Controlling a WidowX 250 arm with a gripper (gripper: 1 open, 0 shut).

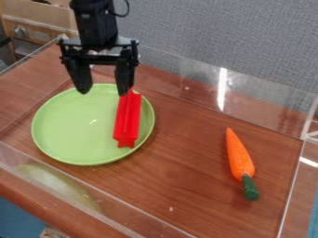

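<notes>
My black gripper (103, 78) hangs open over the back of a green plate (74, 130), its fingers spread, one over the upper left of the plate and one above the far end of a red bar-shaped object (128, 120). The red object lies lengthwise on the right part of the plate. An orange carrot (239, 158) with a green top lies apart on the wooden table at the right.
The wooden table (180, 191) is clear between plate and carrot. Transparent low walls (273, 116) edge the table at back, front left and right, with a grey wall behind.
</notes>
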